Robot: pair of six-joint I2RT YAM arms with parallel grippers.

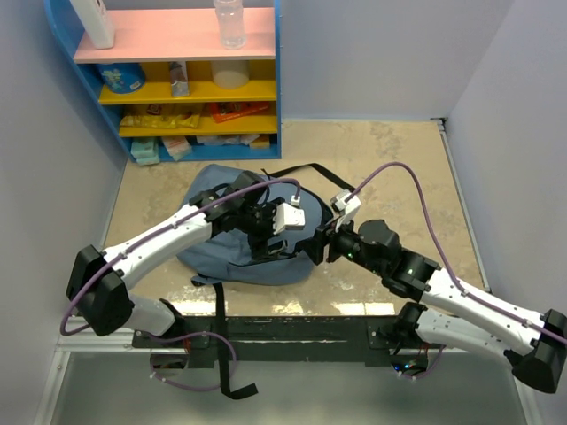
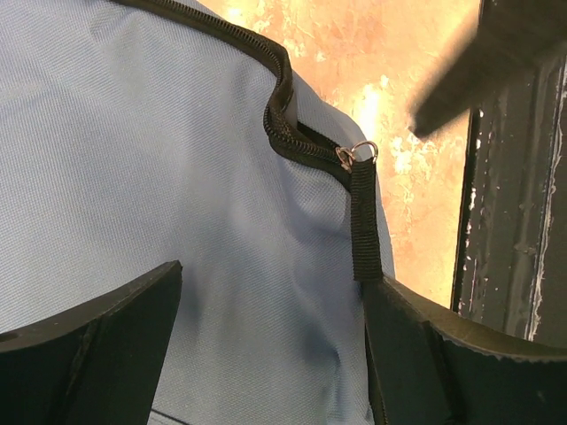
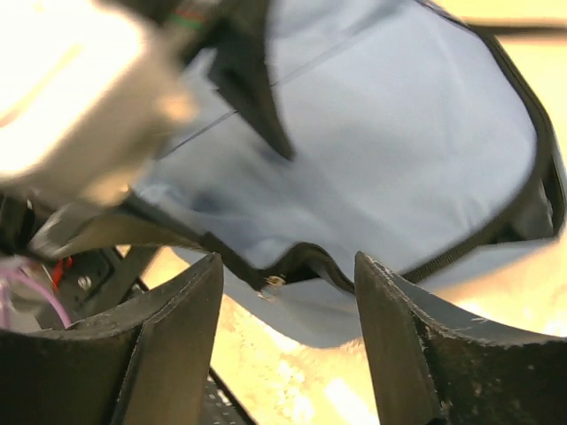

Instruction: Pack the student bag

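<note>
A blue-grey backpack (image 1: 208, 261) lies flat on the beige table, black straps trailing from it. In the left wrist view its zipper (image 2: 292, 142) runs along the edge, with a metal ring and black pull tab (image 2: 364, 212). My left gripper (image 1: 270, 248) is open over the bag, the zipper pull's end at its right finger's tip in the left wrist view. My right gripper (image 1: 319, 243) is open just right of it, by the bag's right part; in the right wrist view the zipper shows between its fingers, partly blurred.
A blue shelf unit (image 1: 277, 80) with pink and yellow shelves stands at the back left, holding bottles (image 1: 229, 22), packets and containers. Grey walls flank the table. The table is clear at the right; a long strap (image 1: 221, 336) hangs over the front edge.
</note>
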